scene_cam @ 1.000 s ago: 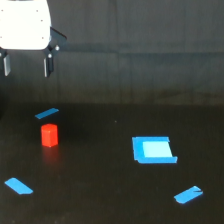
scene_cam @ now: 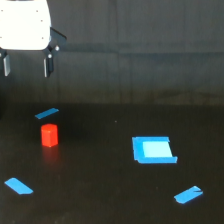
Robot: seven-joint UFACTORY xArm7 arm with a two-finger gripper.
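A small red block stands on the dark table at the left. Toward the right of the table lies a pale square edged with blue tape. My white gripper hangs high at the upper left, well above the table and clear of the block. Its two dark fingers are wide apart, so it is open, with nothing between them.
Strips of blue tape mark the table: one behind the block, one at the front left, one at the front right. Bare table lies between the block and the taped square. A dark curtain hangs behind.
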